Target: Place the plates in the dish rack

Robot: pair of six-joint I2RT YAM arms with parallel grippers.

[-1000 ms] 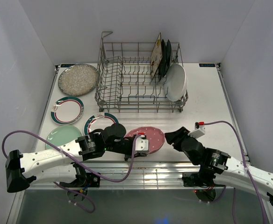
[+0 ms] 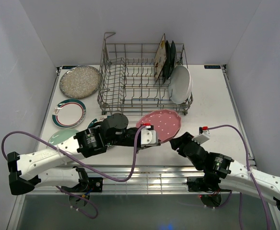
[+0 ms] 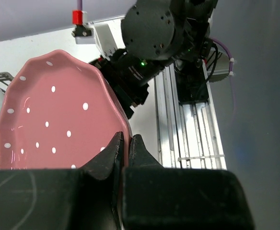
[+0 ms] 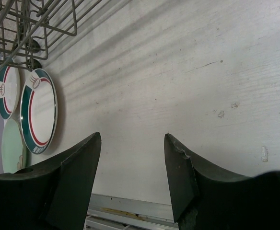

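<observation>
My left gripper is shut on the rim of a pink polka-dot plate [image 2: 158, 123], raised in front of the dish rack [image 2: 140, 103]. My right gripper is just right of the pink plate, open, nothing between its fingers. Two teal-rimmed plates [image 4: 39, 110], a green plate [image 2: 63, 136] and a speckled plate [image 2: 80, 81] lie left of the rack. The rack holds a white plate [image 2: 180, 85], dark plates [image 2: 171, 57] and a patterned plate [image 2: 159, 57] on its right side.
The rack's left and middle slots are empty. Bare white counter [image 2: 216, 105] lies right of the rack. A metal rail [image 2: 140, 177] runs along the front edge, and walls stand on both sides.
My left gripper has moved up and right with the pink plate, towards the rack. The right arm has barely shifted.
</observation>
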